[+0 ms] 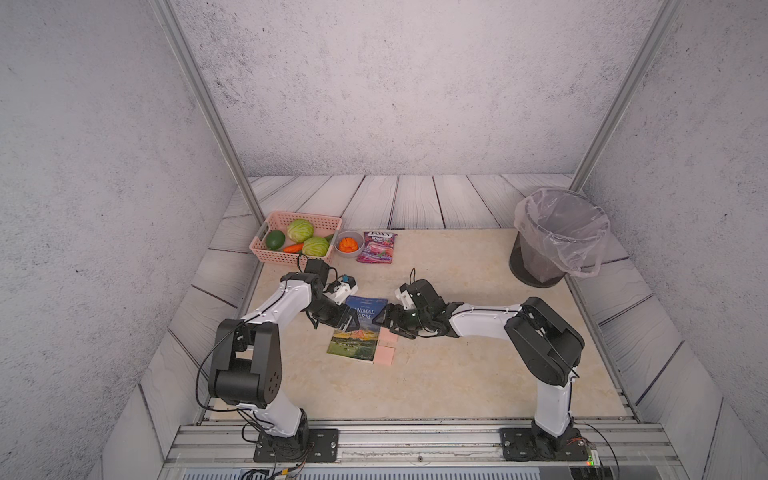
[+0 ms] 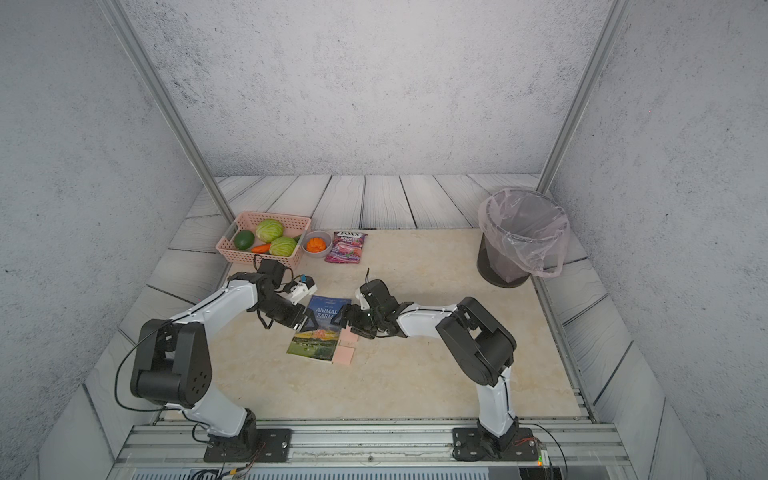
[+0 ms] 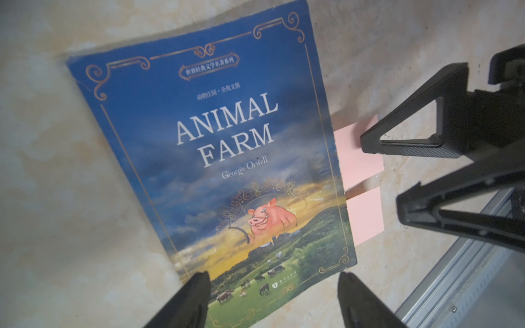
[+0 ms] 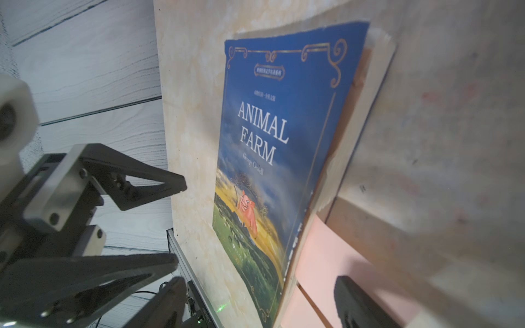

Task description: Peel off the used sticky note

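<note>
The Animal Farm book lies with its cover up flat, though slightly raised along its right side in the right wrist view. Two pink sticky notes, the upper (image 3: 355, 161) and the lower (image 3: 365, 216), stick out from its right edge. My left gripper hangs over the book, part open with nothing between its fingers. My right gripper is open at the book's right edge, just beside the upper note, its fingers empty.
A pink basket of vegetables (image 1: 272, 220), a bowl (image 1: 349, 244) and a purple packet (image 1: 376, 248) stand at the back. A lined bin (image 1: 560, 224) stands at the back right. The front of the table is clear.
</note>
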